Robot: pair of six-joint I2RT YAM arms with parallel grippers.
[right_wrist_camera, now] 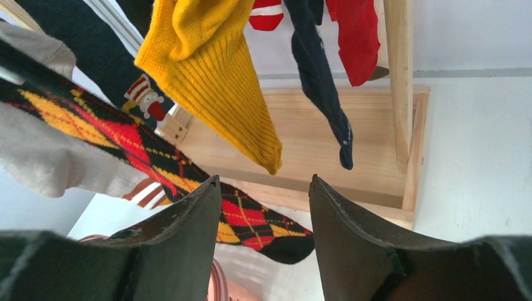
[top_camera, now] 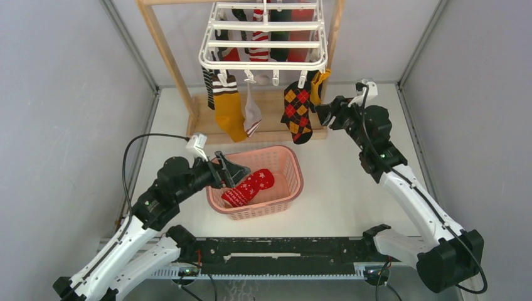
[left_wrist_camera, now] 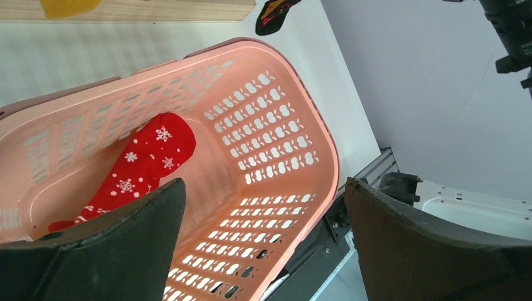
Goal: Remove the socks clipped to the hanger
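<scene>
Socks hang from a white clip hanger (top_camera: pixel 263 44) on a wooden frame: a yellow striped sock (top_camera: pixel 227 110), a white sock (top_camera: pixel 251 113), an argyle sock (top_camera: pixel 297 110), a mustard sock (right_wrist_camera: pixel 219 94) and others behind. My right gripper (top_camera: pixel 323 113) is just right of the argyle sock, part open; in the right wrist view that sock (right_wrist_camera: pixel 244 219) hangs across just beyond the fingertips, with nothing visibly held. A red snowflake sock (left_wrist_camera: pixel 150 157) lies in the pink basket (left_wrist_camera: pixel 276 125). My left gripper (top_camera: pixel 235 172) stands open over the basket, holding nothing.
The wooden frame's base (top_camera: pixel 270 135) stands behind the basket. Grey walls (top_camera: pixel 477 125) bound both sides. The white table top (top_camera: pixel 357 194) is clear right of the basket.
</scene>
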